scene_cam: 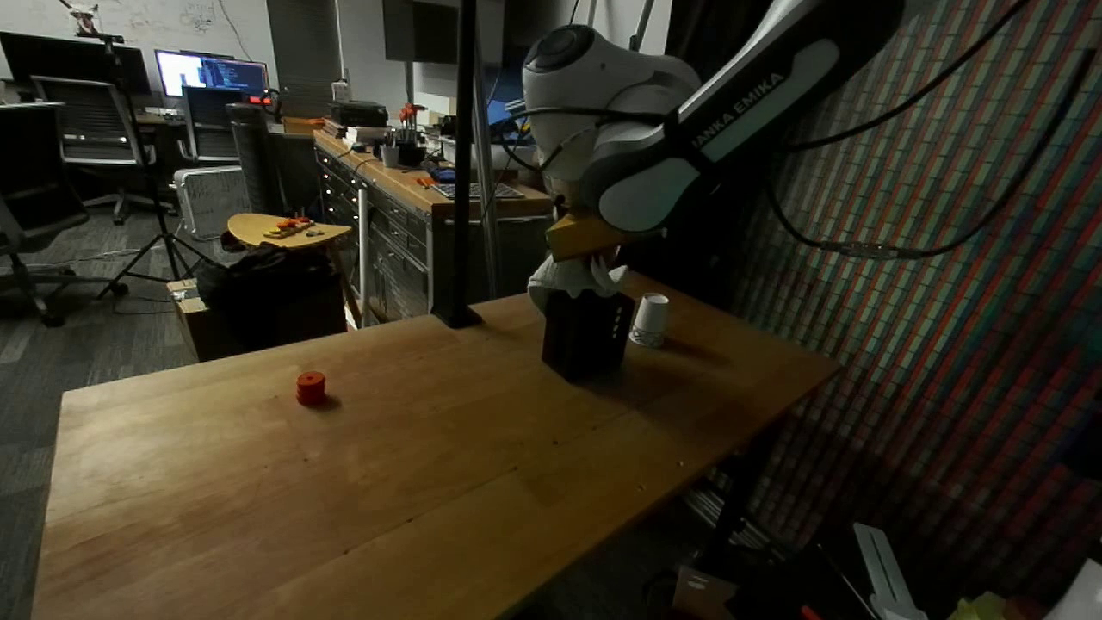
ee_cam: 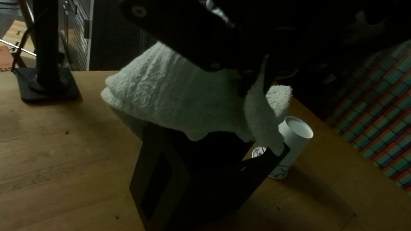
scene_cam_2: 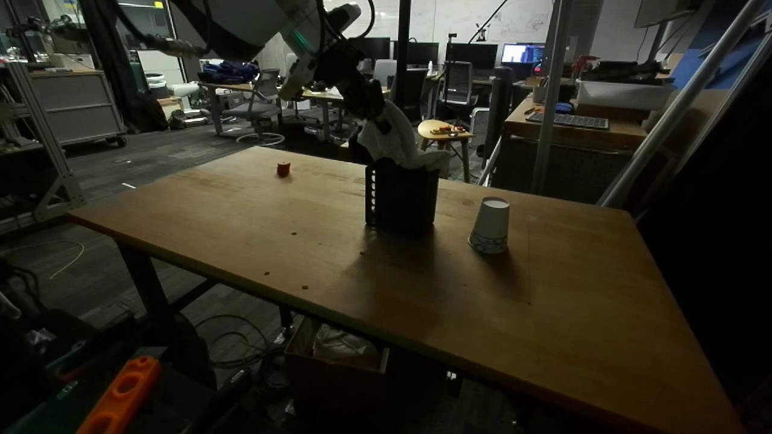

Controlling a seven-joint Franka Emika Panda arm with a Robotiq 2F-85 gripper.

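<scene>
A white cloth (ee_cam: 173,92) hangs bunched from my gripper, which is shut on it. Its lower folds spread over the open top of a black box (ee_cam: 185,181) standing on the table. In exterior view 2 the cloth (scene_cam_2: 394,137) drapes down to the rim of the black box (scene_cam_2: 401,199), with one end lying out over the right side. From exterior view 1 the cloth (scene_cam: 568,279) shows above the black box (scene_cam: 585,336), just under the hand. How much of it reaches inside the box is hidden.
A white paper cup (scene_cam_2: 490,225) stands upside down close beside the box. At the table's far end sits a small red cylinder (scene_cam: 311,388). A black post (scene_cam: 457,310) rises at the table's back edge. The wooden table (scene_cam: 413,465) is otherwise clear.
</scene>
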